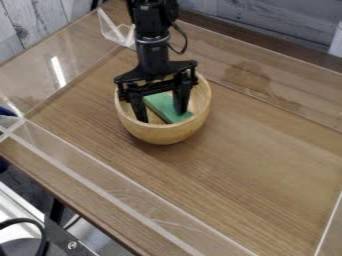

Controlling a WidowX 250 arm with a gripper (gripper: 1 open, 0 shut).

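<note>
A wooden bowl (166,129) sits on the tabletop near the upper middle, with a green block (168,104) inside it. My black gripper (159,106) reaches down from the top of the view into the bowl, its fingers on either side of the green block. Whether they touch the block, or how far apart they are gripping, is hard to tell.
The wooden table (241,190) is clear to the right and in front of the bowl. A black cable (40,232) lies at the lower left edge, and a clear plastic piece stands behind the bowl at the top left.
</note>
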